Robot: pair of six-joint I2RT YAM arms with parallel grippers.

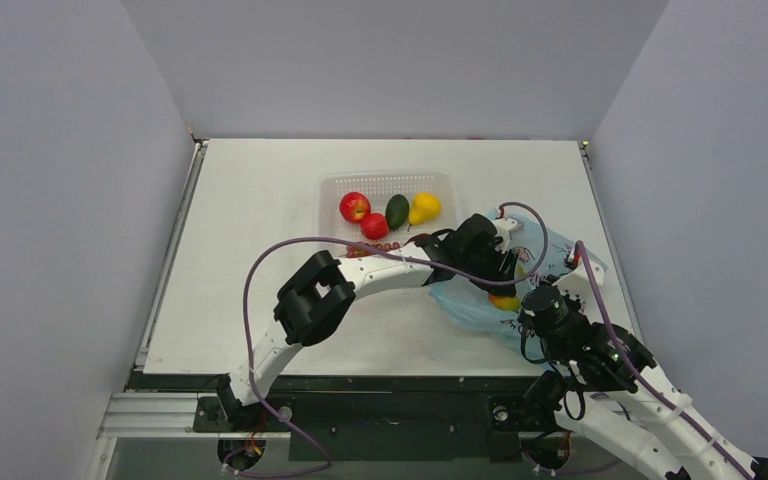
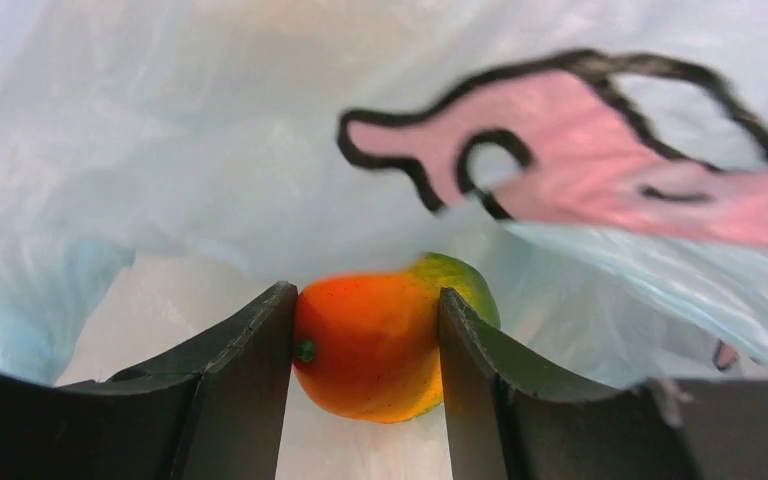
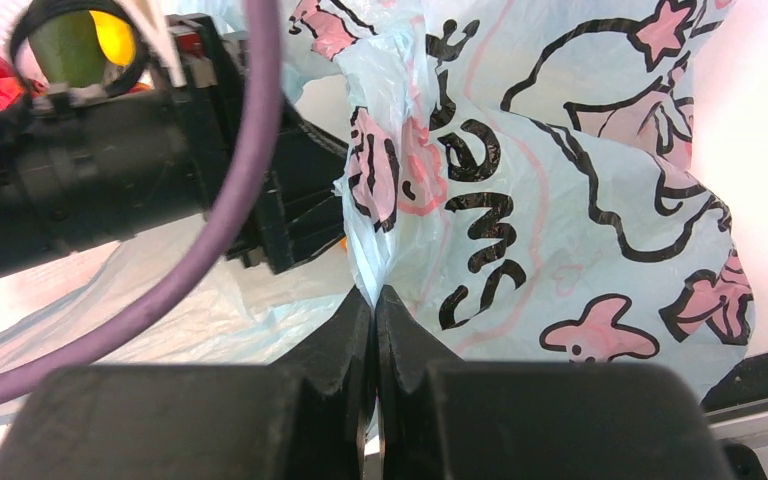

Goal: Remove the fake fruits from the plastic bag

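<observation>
The pale blue plastic bag [image 1: 470, 318] lies at the table's right. Inside it, the left wrist view shows an orange and yellow-green mango [image 2: 365, 350] between the fingertips of my left gripper, which is part open around it. Whether the fingers grip firmly cannot be told. My right gripper is shut on a gathered fold of the bag, seen in the right wrist view, near my left gripper's body.
A white basket [image 1: 330, 190] behind my left arm holds several fruits, including apples, a pear [image 1: 424, 207] and a green fruit [image 1: 397, 212]. The table's left half is clear. Walls border the workspace.
</observation>
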